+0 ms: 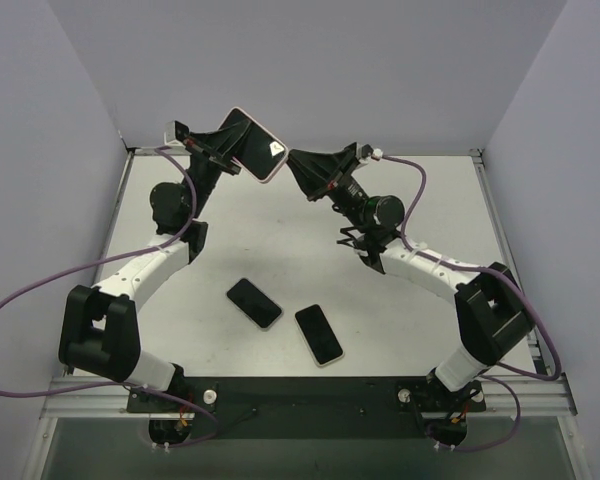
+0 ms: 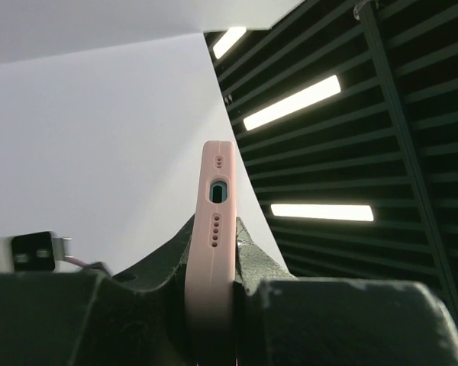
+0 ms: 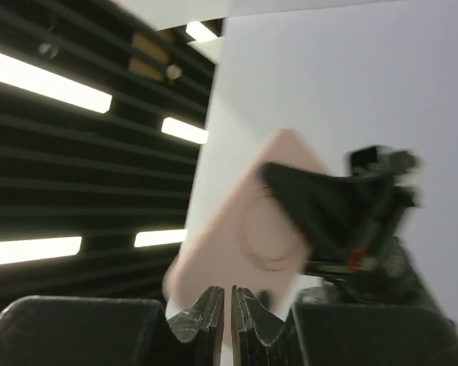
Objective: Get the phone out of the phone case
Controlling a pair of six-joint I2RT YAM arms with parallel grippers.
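Note:
A phone in a pale pink case [image 1: 262,150] is raised high over the table, tilted, screen up in the top view. My left gripper [image 1: 235,150] is shut on it; the left wrist view shows the case's end [image 2: 218,168] with port and holes between the fingers. My right gripper [image 1: 295,160] is shut at the case's right corner; what it holds there is hard to tell. In the right wrist view the case's back [image 3: 237,229] is blurred, beyond the shut fingertips [image 3: 210,320].
Two dark phones, one [image 1: 254,303] left of centre and one [image 1: 319,334] nearer the front, lie on the white table [image 1: 420,190]. Walls stand at both sides and the back.

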